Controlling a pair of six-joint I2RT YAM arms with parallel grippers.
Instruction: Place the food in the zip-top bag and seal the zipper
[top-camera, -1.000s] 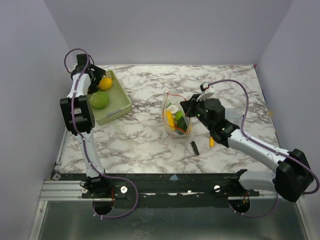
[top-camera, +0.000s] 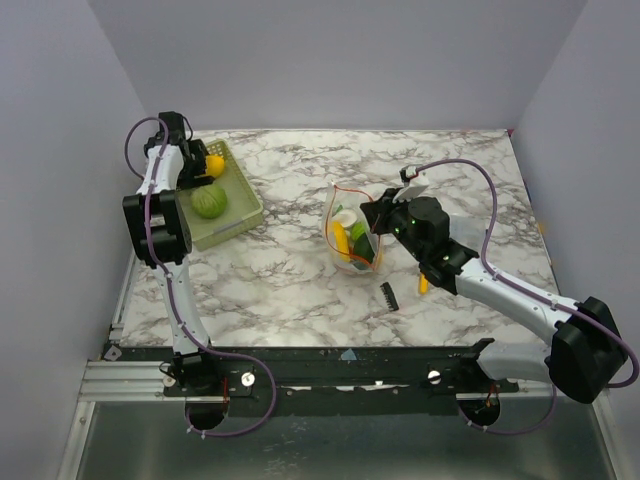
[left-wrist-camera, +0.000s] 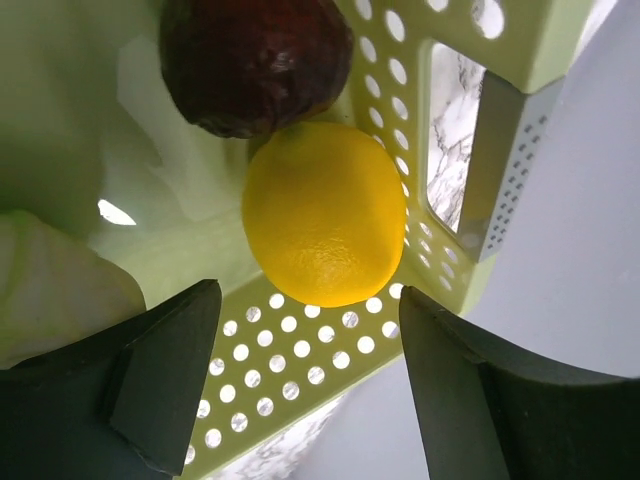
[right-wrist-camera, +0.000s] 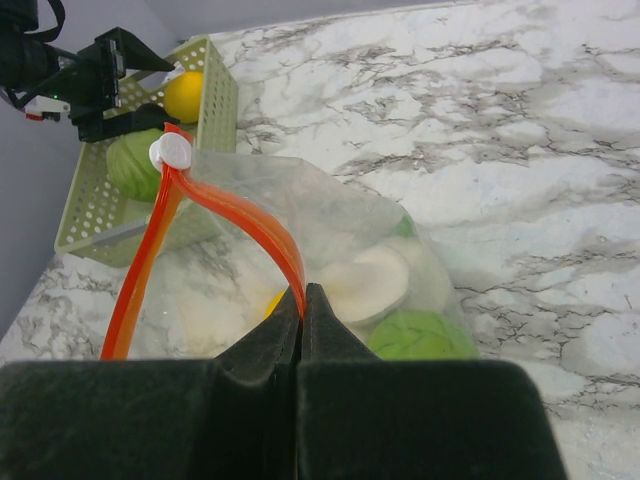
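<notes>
My left gripper is open at the back of the green basket (top-camera: 240, 220), its fingers just short of a yellow round fruit (left-wrist-camera: 322, 210). A dark round item (left-wrist-camera: 255, 60) and a pale green cabbage (top-camera: 208, 200) lie in the basket too. The zip bag (top-camera: 350, 225) stands at the centre with white, yellow and green food inside; my right gripper is shut on its orange-rimmed edge.
A black comb-like item (top-camera: 389, 296) lies in front of the bag, and a yellow item (top-camera: 423, 283) lies under the right arm. The table's middle back and front are clear.
My left gripper has shifted slightly right and toward the front at the basket, and the cabbage has moved a little the same way. The right arm and bag look unchanged.
</notes>
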